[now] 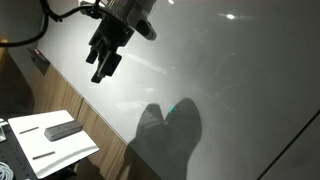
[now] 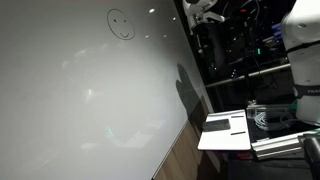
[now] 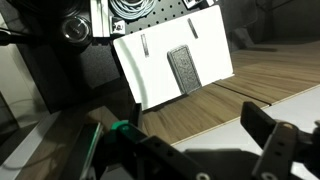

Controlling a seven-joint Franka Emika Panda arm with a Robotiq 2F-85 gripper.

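My gripper [image 1: 99, 62] hangs in front of a large whiteboard [image 1: 225, 70], well above a white sheet or tray [image 1: 72, 150]. In the wrist view its fingers [image 3: 125, 145] stand wide apart at the lower edge, with nothing between them. A dark grey block like an eraser [image 3: 183, 68] lies on the white surface, with two short, thin dark marks near it. A small smiley face [image 2: 121, 24] is drawn high on the whiteboard in exterior view 2.
Coiled cable [image 3: 132, 8] and other gear lie beside the white surface on a dark perforated table [image 3: 80, 65]. A wooden strip [image 3: 215, 105] runs between that surface and the whiteboard. The air around my gripper looks free.
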